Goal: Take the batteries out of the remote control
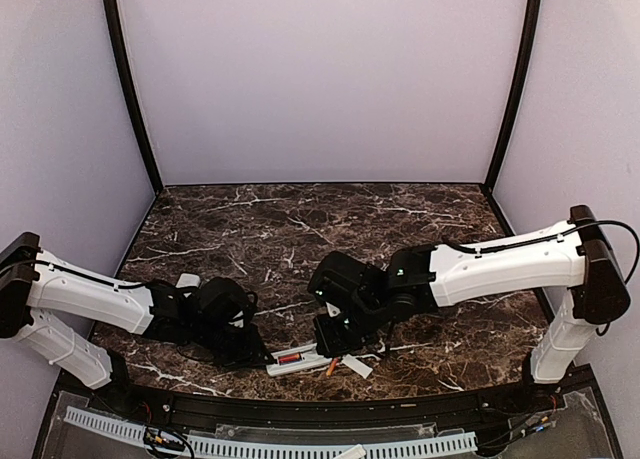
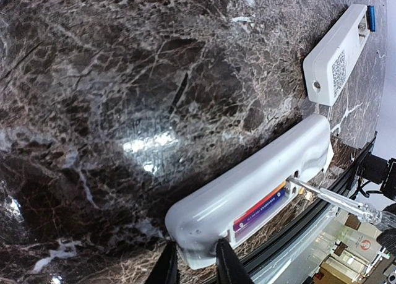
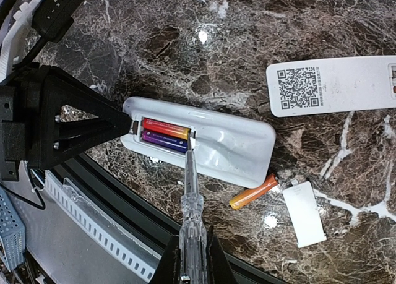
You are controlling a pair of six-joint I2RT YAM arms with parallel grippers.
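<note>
The white remote control (image 3: 232,146) lies on the marbled table, its battery compartment facing up. Inside are two batteries side by side, a red-orange one (image 3: 162,127) and a purple one (image 3: 162,140). My left gripper is shut on the end of the remote beside the compartment. A screwdriver with a clear handle (image 3: 192,210) is in my right gripper, shut on it. Its metal tip reaches the compartment's inner end, by the ends of the batteries. A loose orange battery (image 3: 253,192) rests against or close beside the remote.
A small white cover (image 3: 304,214) lies right of the loose battery. Another white device with a QR code (image 3: 346,83) sits nearby. The dark table edge (image 1: 300,404) runs close in front of the remote. The far table is clear.
</note>
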